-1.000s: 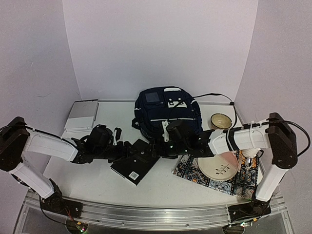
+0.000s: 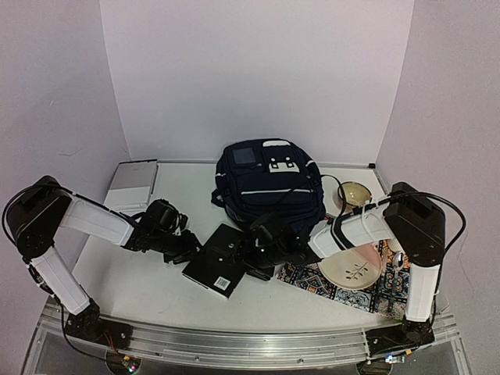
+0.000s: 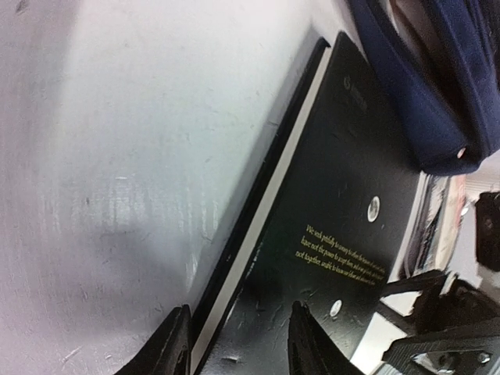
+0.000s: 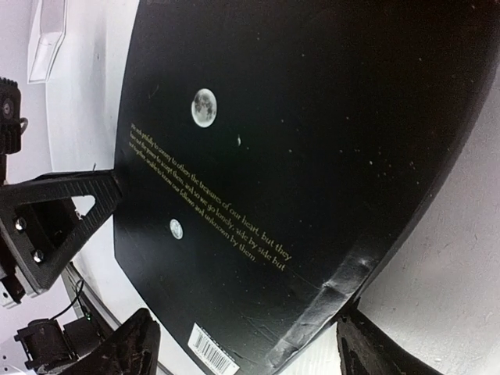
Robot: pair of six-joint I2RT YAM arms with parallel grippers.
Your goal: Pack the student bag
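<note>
A black book [image 2: 216,264] with a barcode lies flat on the table, in front of the navy backpack [image 2: 269,176]. In the left wrist view the book [image 3: 336,180] shows its pale page edge, running down between the spread fingers of my left gripper. That gripper is open at the book's left side. My right gripper is open too, its fingers far apart near the book's barcode end, with the book [image 4: 258,172] filling much of the right wrist view. Whether either finger touches the cover cannot be told.
A patterned mat [image 2: 301,280] at the right bears a plate [image 2: 344,273]; a bowl [image 2: 355,194] stands behind it. White-grey flat items [image 2: 131,187] lie at the back left. The front left of the table is bare.
The book has shifted and turned slightly, its barcode end going right. My right gripper has come left and toward the front edge; my left gripper has drawn back a little to the left.
</note>
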